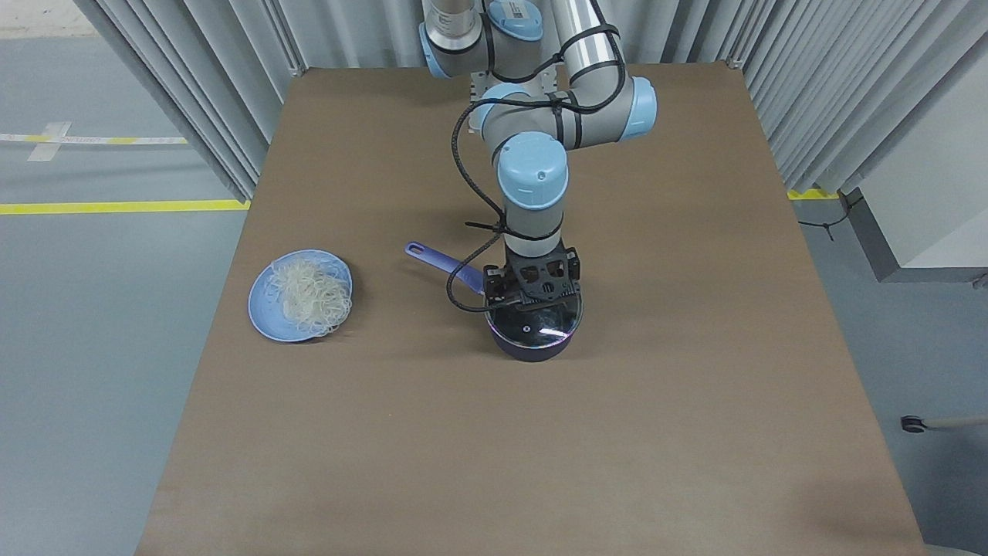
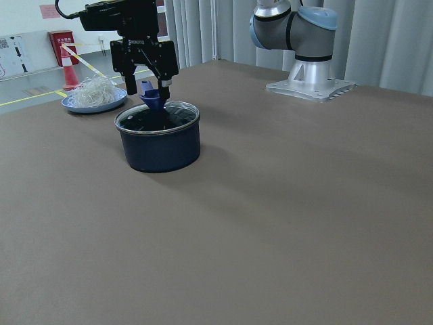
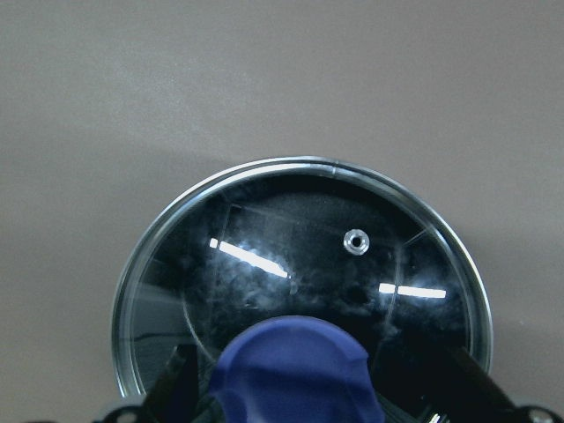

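A dark blue saucepan point(image 1: 534, 347) with a glass lid point(image 3: 291, 211) and blue handle point(image 1: 432, 256) stands on the table. My gripper point(image 2: 146, 80) is over the lid's blue knob point(image 3: 291, 370), its fingers either side of it in the left and wrist views, apparently open; whether they touch the knob is unclear. In the front view the wrist housing hides the knob. A blue plate point(image 1: 265, 310) of pale noodles point(image 1: 312, 295) lies to the left of the pan.
The brown table point(image 1: 528, 445) is clear in front of the pan and to its right. Grey curtains line the back behind the robot base point(image 2: 311, 88).
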